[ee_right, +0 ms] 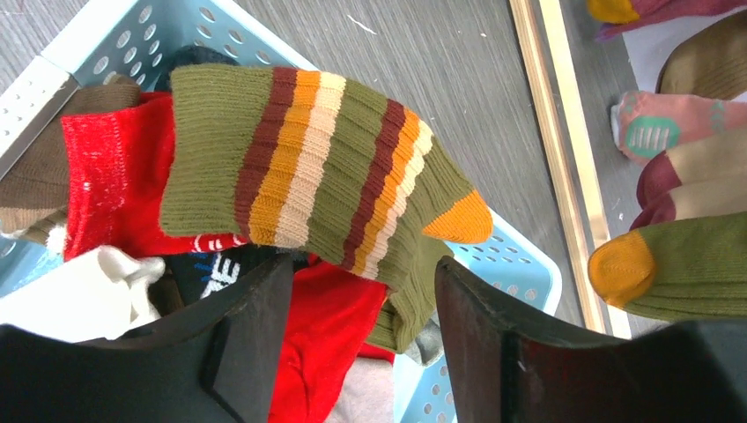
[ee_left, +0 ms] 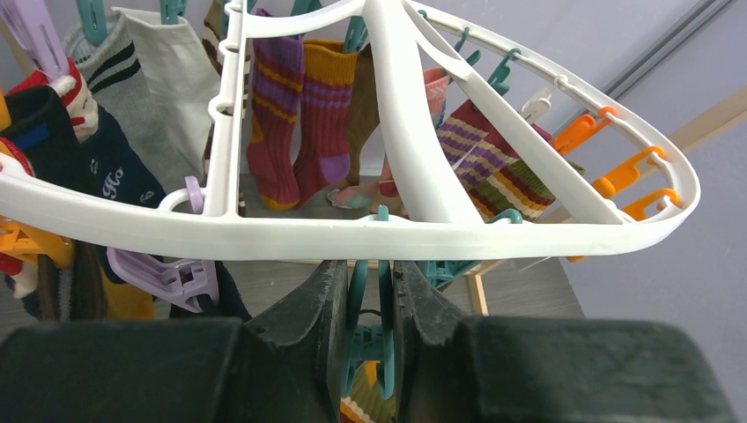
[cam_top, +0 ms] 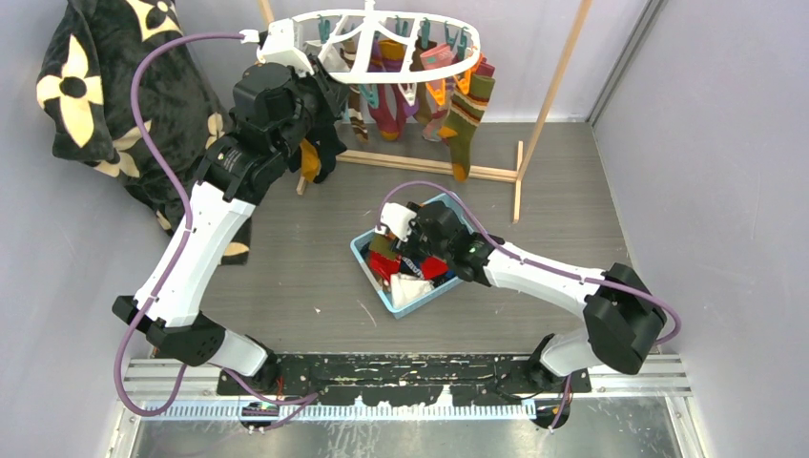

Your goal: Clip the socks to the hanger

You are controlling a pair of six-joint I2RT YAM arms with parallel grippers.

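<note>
My left gripper is shut on a teal clip (ee_left: pixel 368 339) that hangs from the near rim of the white round hanger (ee_left: pixel 299 236). Several socks hang from clips around the hanger, among them a red and purple pair (ee_left: pixel 321 123). Below, the blue basket (cam_top: pixel 399 310) holds loose socks. On top of them lies a striped olive sock (ee_right: pixel 339 167) with an orange toe. Over the basket, my right gripper is open, its two fingers apart just at the near side of that sock, with nothing gripped between them.
Orange clips (ee_left: pixel 634 176) and a purple clip (ee_left: pixel 172 278) sit on the hanger's rim. The wooden stand (cam_top: pixel 425 167) rests on the floor behind the basket. A dark flowered blanket (cam_top: pixel 105 105) hangs at the left. Floor on both sides of the basket is clear.
</note>
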